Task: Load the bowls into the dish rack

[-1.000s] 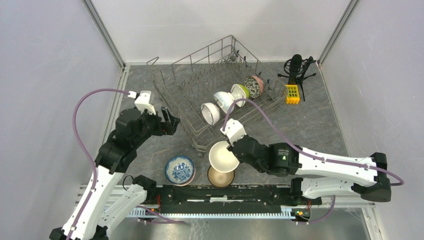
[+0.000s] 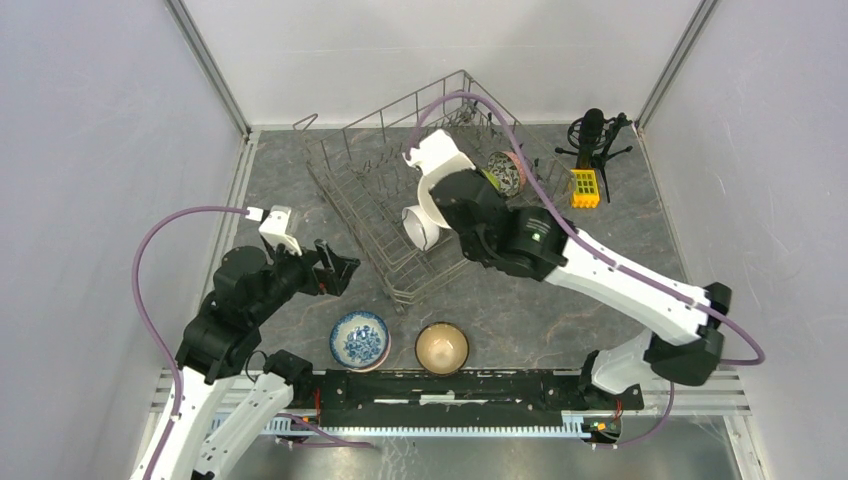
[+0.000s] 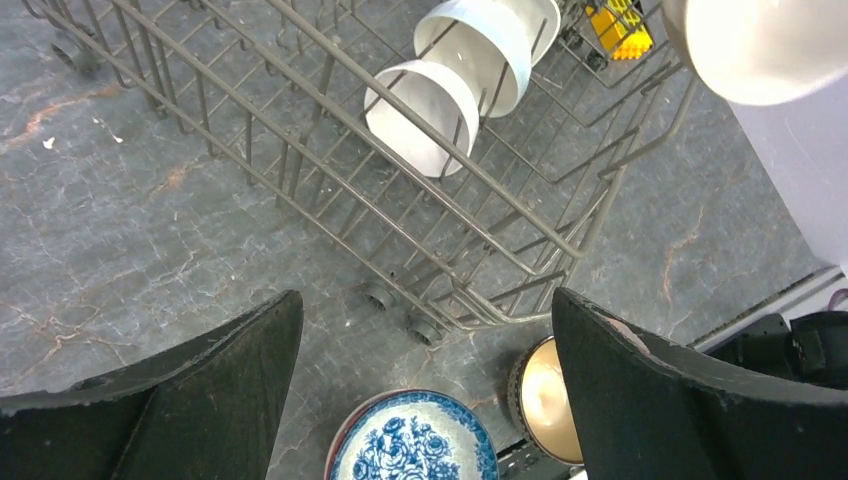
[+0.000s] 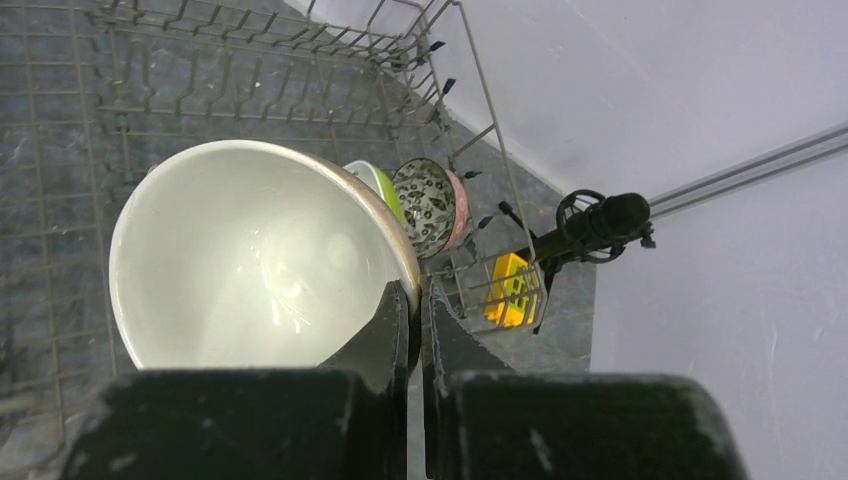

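Observation:
My right gripper is shut on the rim of a white bowl (image 4: 250, 260), held over the dish rack; in the top view the arm partly hides this bowl (image 2: 428, 200). White bowls (image 3: 420, 125) stand tilted in the rack (image 3: 330, 170), along with a green bowl (image 4: 370, 178) and a patterned bowl (image 4: 425, 205). My left gripper (image 2: 330, 268) stands open and empty left of the rack. On the floor in front lie a blue-patterned bowl (image 2: 358, 340), stacked on another, and a tan bowl (image 2: 441, 349).
A yellow basket (image 2: 585, 190) and a black stand (image 2: 592, 140) are at the back right, beside the rack. Walls enclose the area at the back and both sides. The grey floor left of the rack is clear.
My right gripper has carried the white bowl from above the tan bowl up and back over the rack. The left arm has shifted slightly.

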